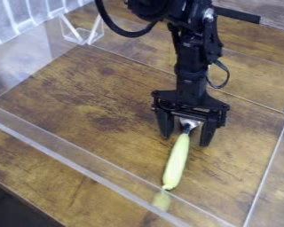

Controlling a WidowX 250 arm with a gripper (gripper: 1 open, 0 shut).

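Note:
My black gripper [187,127] is low over the wooden surface, right of centre, its two fingers straddling the silvery upper end of a long pale yellow-green object [176,163]. That object lies lengthwise toward the bottom of the view. The fingers stand apart; whether they touch it is hard to tell.
Clear plastic walls [79,151] border the wooden work area [79,97] along the front and right. A white frame [82,34] stands at the back left. The left and middle of the wood are bare.

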